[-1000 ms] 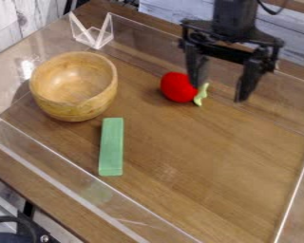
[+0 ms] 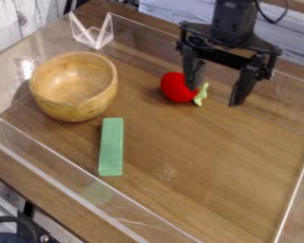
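Observation:
A black gripper [image 2: 218, 78] hangs over the back right of the wooden table, its two fingers spread wide apart with no object visible held between them. Just behind and under its left finger lies a red object [image 2: 178, 89], round, with a light green piece [image 2: 201, 93] at its right side. A wooden bowl [image 2: 71, 87] stands at the left. A flat green bar [image 2: 111, 146] lies lengthwise on the table at the lower left.
The table [image 2: 205, 171] is otherwise clear across the front and right. Clear low rims run along its edges. A white wire-like piece [image 2: 94, 30] stands at the back left corner, and pale boards border the back.
The gripper has shifted slightly over the past second, its shape now a little different above the red object. The objects on the table have not moved.

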